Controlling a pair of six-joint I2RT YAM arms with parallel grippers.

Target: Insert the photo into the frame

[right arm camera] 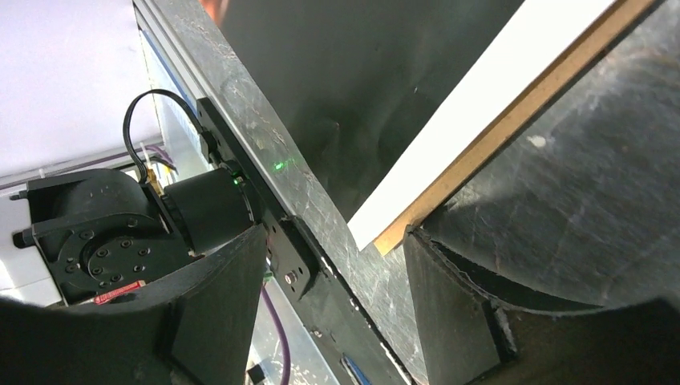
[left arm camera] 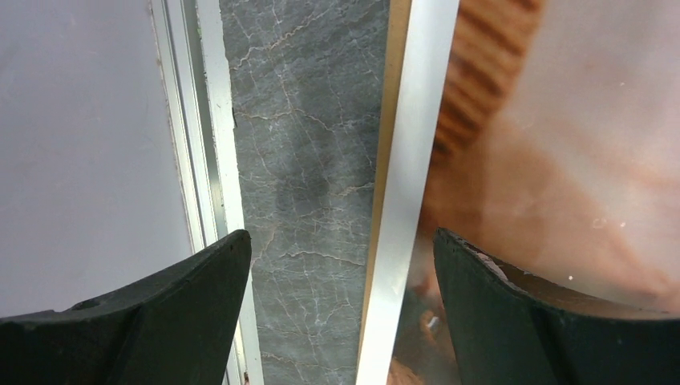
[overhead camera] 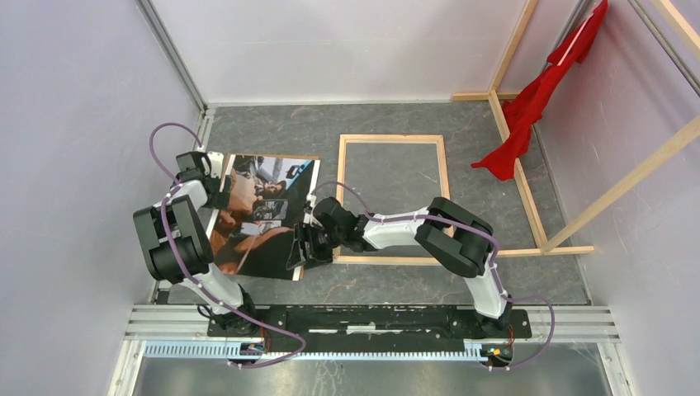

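Note:
A large photo [overhead camera: 268,210] with white borders lies face up at the left of the floor, light wood showing along its edges. To its right is an empty, pale wooden frame [overhead camera: 392,139]. My left gripper stands open at the photo's left side; its right finger [left arm camera: 473,281] is over the picture, its left over bare floor. At the near right corner, my right gripper is part open, one finger [right arm camera: 220,289] on each side of the corner. The right-hand finger appears to touch the wood edge [right arm camera: 393,237].
A second wooden structure [overhead camera: 517,186] with a red cloth [overhead camera: 536,99] stands at the right wall. White walls close in the left and back. Grey floor [overhead camera: 396,120] lies free behind the frame.

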